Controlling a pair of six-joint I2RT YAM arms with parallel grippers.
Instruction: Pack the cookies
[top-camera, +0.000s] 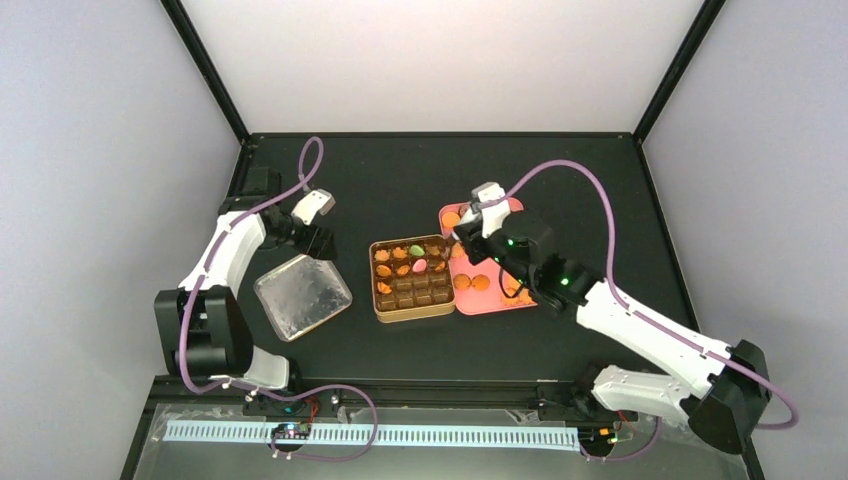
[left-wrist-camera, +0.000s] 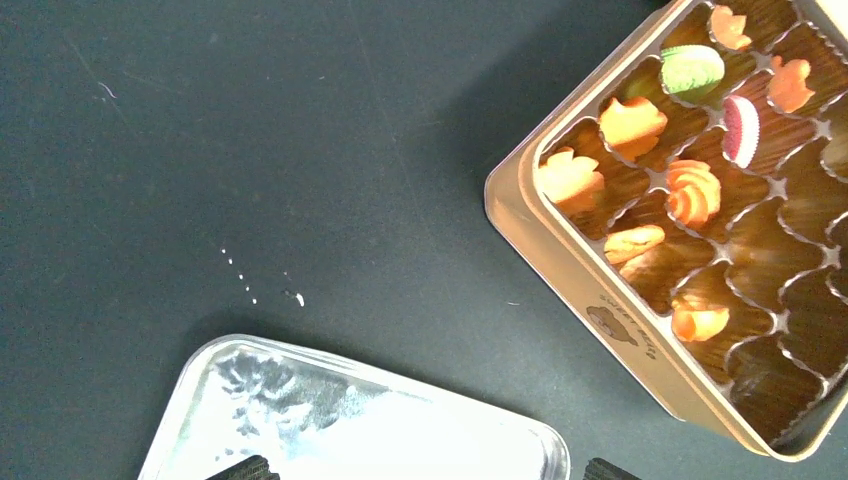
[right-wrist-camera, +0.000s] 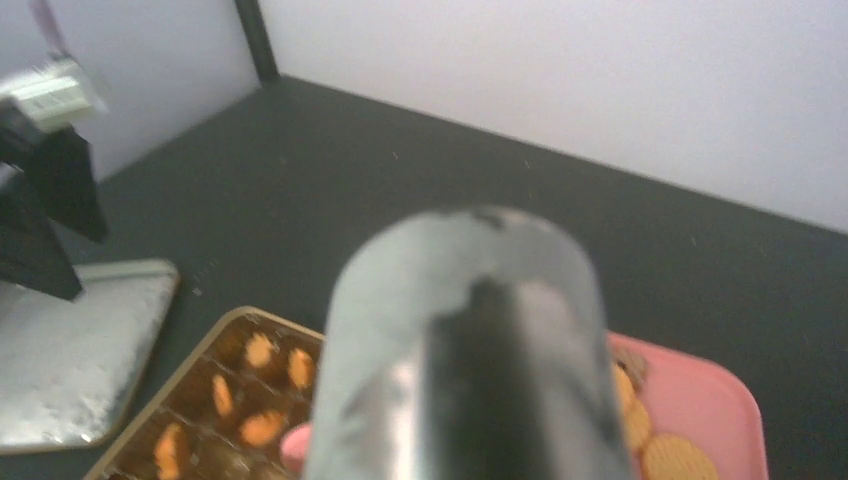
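The compartmented cookie box stands mid-table, holding orange, green and pink pieces in several cells; cells toward the front show empty. Right of it lies the pink tray with round cookies. My right gripper hangs over the tray's left side; in the blurred right wrist view a silver cylindrical object fills the middle, apparently held by it, and hides the fingertips. My left gripper is open above the back edge of the empty metal tray, only its fingertips showing at the bottom of the left wrist view.
The back and right of the black table are clear. Purple hoses loop over both arms. A rail with a white strip runs along the front, and walls stand at the sides and back.
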